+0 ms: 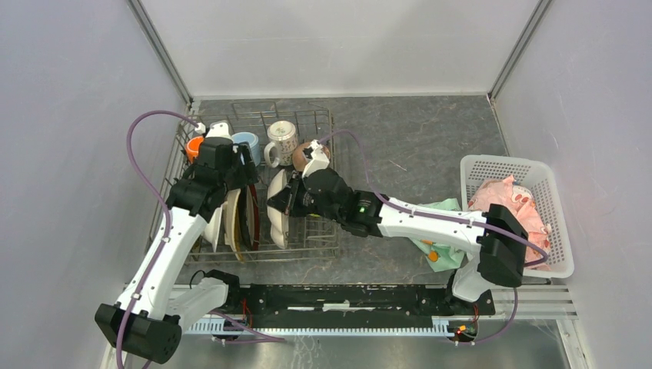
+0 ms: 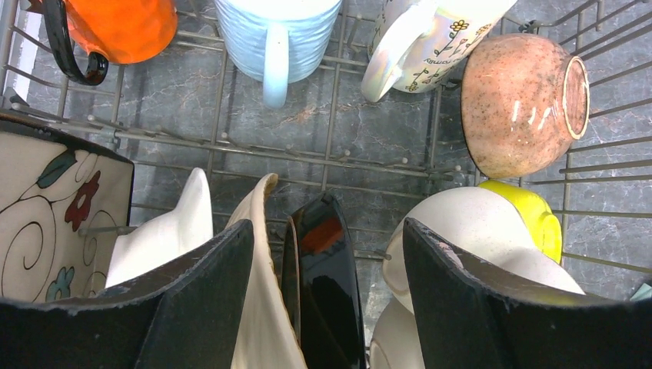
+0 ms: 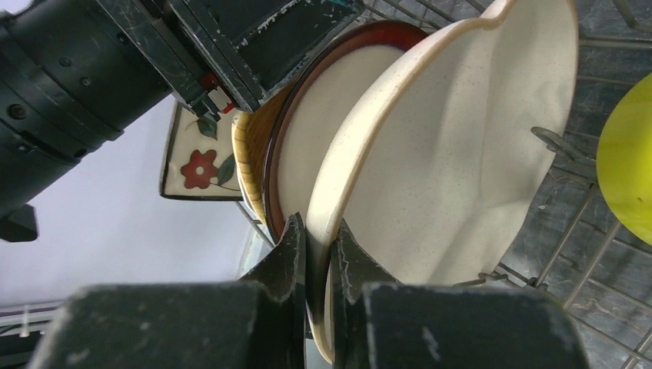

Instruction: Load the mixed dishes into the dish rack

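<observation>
A wire dish rack (image 1: 307, 254) holds upright plates, mugs and bowls. My right gripper is shut on a white wavy-rimmed plate (image 3: 454, 161), standing in the rack's front right, beside a red-rimmed plate (image 3: 338, 123) and a yellow dish (image 3: 627, 154). My left gripper hangs open above the left-hand plates, nothing clearly between its fingers. Behind them stand an orange mug (image 2: 123, 31), a blue mug (image 2: 269, 38), a patterned mug (image 2: 427, 46) and a pinkish bowl (image 2: 515, 100).
A white basket (image 1: 557, 261) with pink cloth stands at the right. A green cloth (image 1: 430, 257) lies partly under the right arm. Bare grey floor lies behind it, right of the rack.
</observation>
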